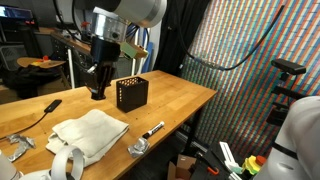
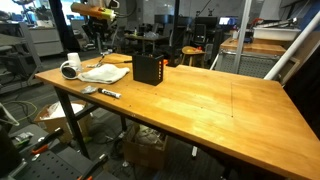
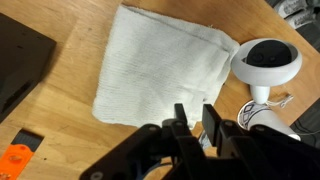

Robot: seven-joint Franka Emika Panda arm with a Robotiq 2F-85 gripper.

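A white cloth (image 1: 90, 134) lies spread on the wooden table, nearly flat with a few soft creases. The wrist view shows most of the cloth (image 3: 160, 68) below the gripper, its lower right edge partly covered by the fingers. My gripper (image 1: 97, 93) hangs above the cloth's far side, clear of it. Seen from the wrist, the gripper has its two dark fingertips apart, and nothing shows between them. In exterior view 2 the cloth (image 2: 104, 73) lies near the table's far left end.
A black box (image 1: 132, 93) stands behind and right of the cloth. A white rounded device (image 3: 268, 62) sits beside the cloth. A black-and-white marker pen (image 1: 153, 130) and a shiny metal object (image 1: 138, 148) lie near the front edge. The table's right half (image 2: 230, 100) is bare.
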